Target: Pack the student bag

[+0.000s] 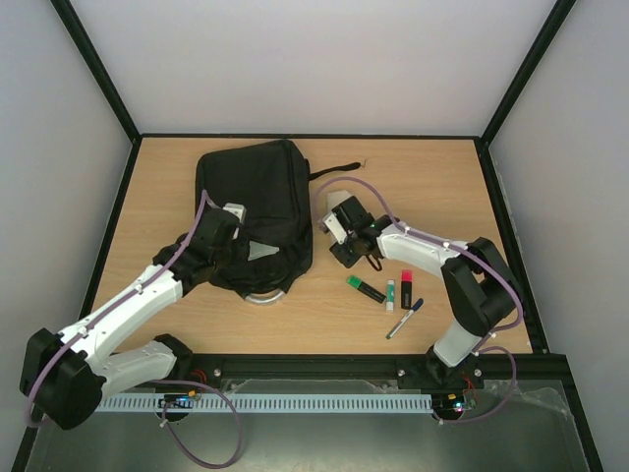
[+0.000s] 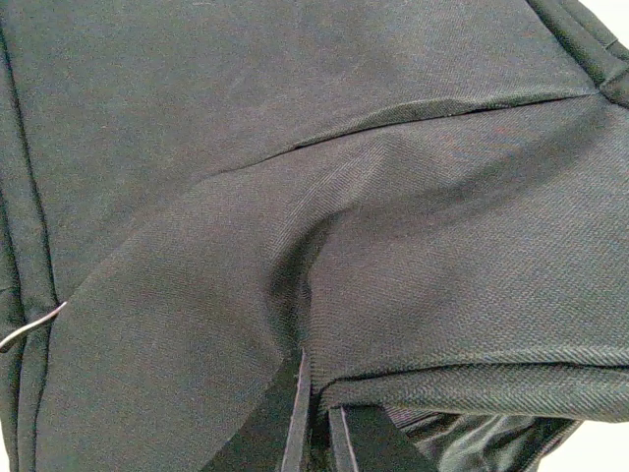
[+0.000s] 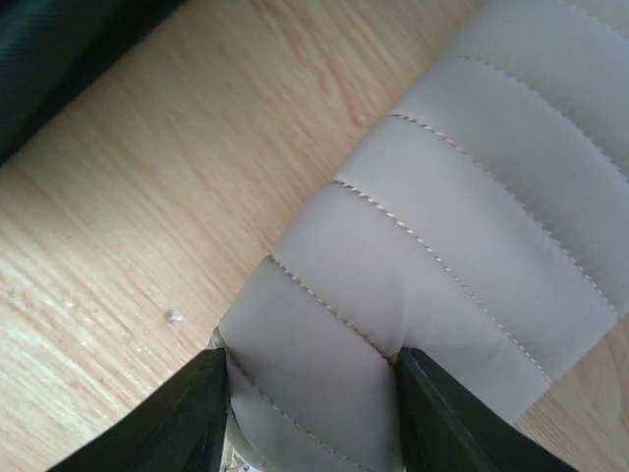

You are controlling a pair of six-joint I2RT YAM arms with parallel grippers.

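A black backpack (image 1: pixel 251 182) lies at the left of the table, its front pocket partly open. My left gripper is shut on the bag's fabric, which fills the left wrist view. A beige quilted pencil case (image 3: pixel 462 246) lies right of the bag, largely under the right arm in the top view. My right gripper is over the case's lower end, fingers either side of it and part open; whether they grip firmly I cannot tell.
Green (image 1: pixel 367 290) and red (image 1: pixel 406 290) highlighters, a glue stick (image 1: pixel 390 297) and a blue-capped pen (image 1: pixel 404 320) lie at the front right. The back right of the table is mostly clear.
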